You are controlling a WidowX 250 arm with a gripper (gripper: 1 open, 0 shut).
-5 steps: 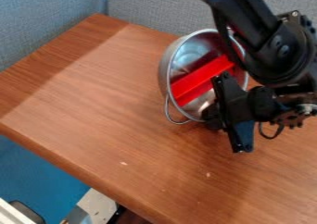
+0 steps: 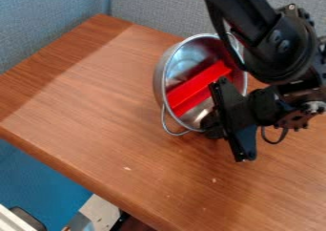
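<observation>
A metal pot (image 2: 170,66) with a wire handle lies tipped on its side on the wooden table (image 2: 90,111), its opening toward the camera. Inside it sits a red object (image 2: 193,87), long and bright. My black gripper (image 2: 230,139) is at the pot's lower right rim, pointing left, partly over the pot. Its fingertips are dark and crowded against the rim, so what is between them, if anything, is hard to see.
Grey padded walls stand behind the table at the left and back. The table's left and front area is clear. Below its near edge are a blue floor and some pale hardware (image 2: 99,213).
The pot and red object have shifted slightly left, and my gripper has moved a little left and down along with them.
</observation>
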